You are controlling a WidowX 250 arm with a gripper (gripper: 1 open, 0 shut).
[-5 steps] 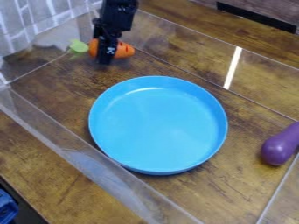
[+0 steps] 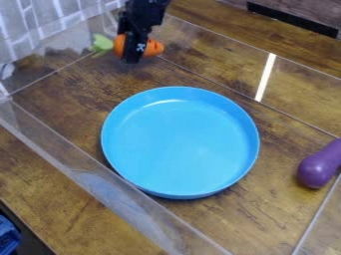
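Observation:
My black gripper (image 2: 134, 46) is at the top of the camera view, shut on an orange carrot (image 2: 152, 48) with green leaves (image 2: 103, 44) at its left end. A blue round plate (image 2: 180, 141) lies empty in the middle of the wooden surface.
A purple eggplant (image 2: 318, 166) lies at the right edge. Clear plastic panels run along the left, and a blue object (image 2: 6, 236) shows at the bottom left corner. The wood between carrot and plate is clear.
My gripper and the carrot have risen slightly in the view since a second ago. The plate and eggplant have not moved.

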